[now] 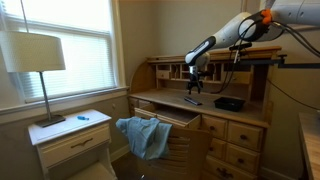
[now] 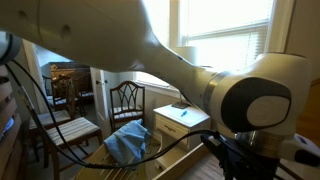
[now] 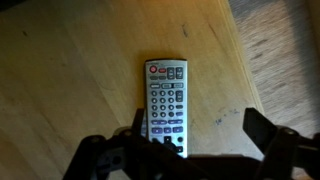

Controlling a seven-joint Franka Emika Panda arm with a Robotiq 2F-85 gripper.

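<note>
A slim remote control (image 3: 166,105) with a silver face and dark buttons lies flat on the wooden desktop (image 3: 100,65) in the wrist view. My gripper is open above it, its two dark fingers spread wide. The remote sits nearer the left finger, whose tip covers part of its lower left side. In exterior view 1 the gripper (image 1: 193,88) hangs pointing down, just over the remote (image 1: 193,100). In exterior view 2 the arm hides the desktop and the remote.
A black tray (image 1: 230,104) stands on the desk to the right of the remote. Cubbyholes (image 1: 236,76) line the desk's back. In front, a chair bears a blue cloth (image 1: 146,137). A lamp (image 1: 35,52) stands on the white nightstand (image 1: 75,146) at left.
</note>
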